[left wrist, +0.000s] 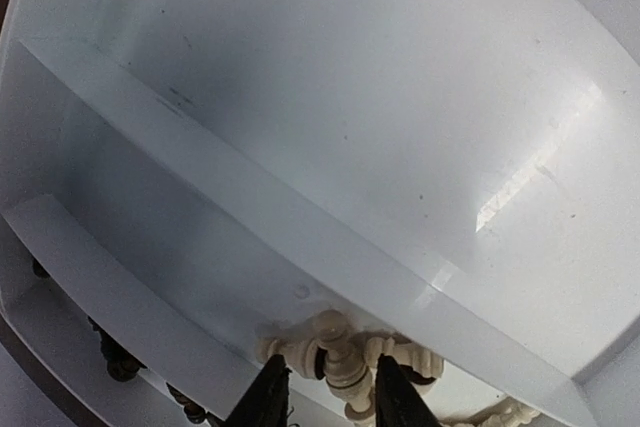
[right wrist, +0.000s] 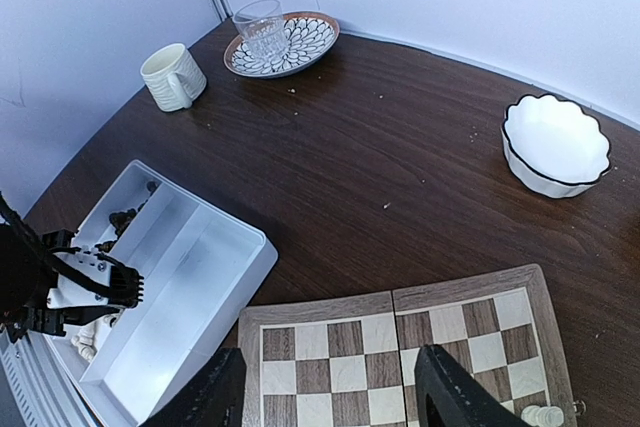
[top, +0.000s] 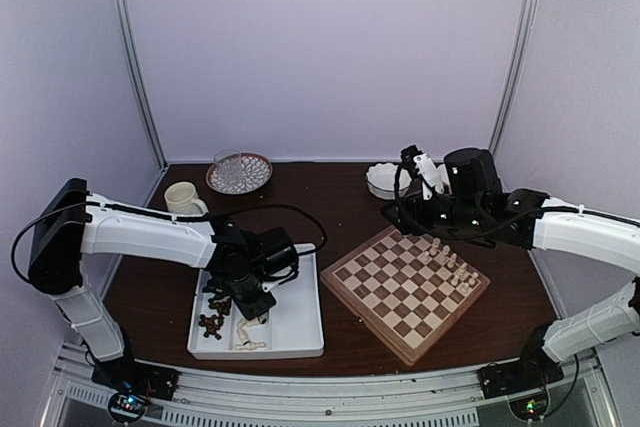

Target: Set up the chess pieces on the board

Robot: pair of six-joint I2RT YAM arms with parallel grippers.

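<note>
In the white tray's middle compartment lie several light chess pieces (top: 248,335), partly under my left gripper. Its fingers stand apart, and a pale piece (left wrist: 346,367) shows between and beyond the tips; whether they touch it I cannot tell. Dark pieces (top: 212,323) fill the tray's left compartment. The chessboard (top: 400,292) lies on the table with several light pieces (top: 460,275) standing along its right side. Above the board's far edge is my right gripper, open and empty, the board squares visible between its fingers.
The white tray (top: 308,317) has a large empty right compartment and thin dividers. At the back stand a mug (top: 184,199), a patterned plate (right wrist: 308,45) with a glass (right wrist: 262,33), and a white bowl (right wrist: 556,147). Bare table (right wrist: 380,197) lies between them.
</note>
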